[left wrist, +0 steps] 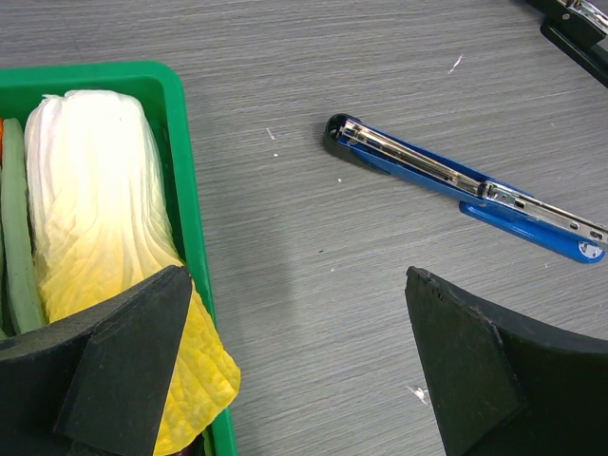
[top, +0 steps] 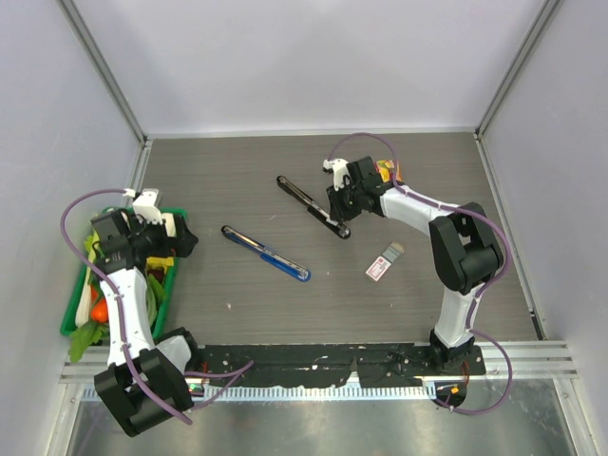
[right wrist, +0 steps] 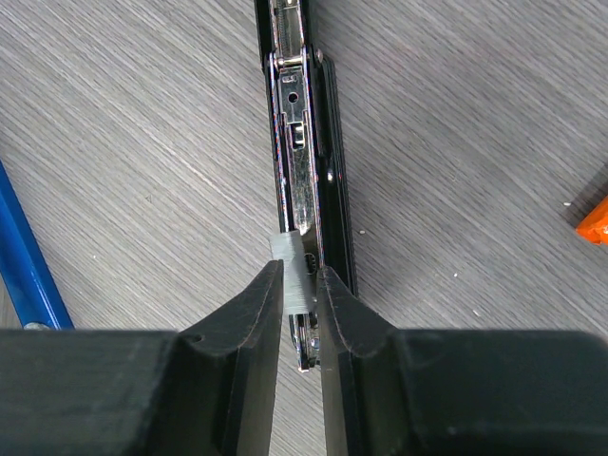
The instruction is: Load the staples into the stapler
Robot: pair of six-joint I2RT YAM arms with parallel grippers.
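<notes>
A black stapler (top: 302, 199) lies opened out flat on the table; in the right wrist view its metal channel (right wrist: 300, 171) runs upward from my fingers. My right gripper is shut on a pale strip of staples (right wrist: 290, 249), held low over the stapler's near end. A blue opened stapler (top: 266, 255) lies to the left of it. A staple box (top: 378, 267) is on the table below my right arm. My left gripper stands open at the far left, over the green tray's edge, with nothing between its fingers.
The green tray (left wrist: 179, 142) at the left holds vegetable-like items. An orange packet (top: 385, 168) sits behind my right gripper. The front middle and back left of the table are clear.
</notes>
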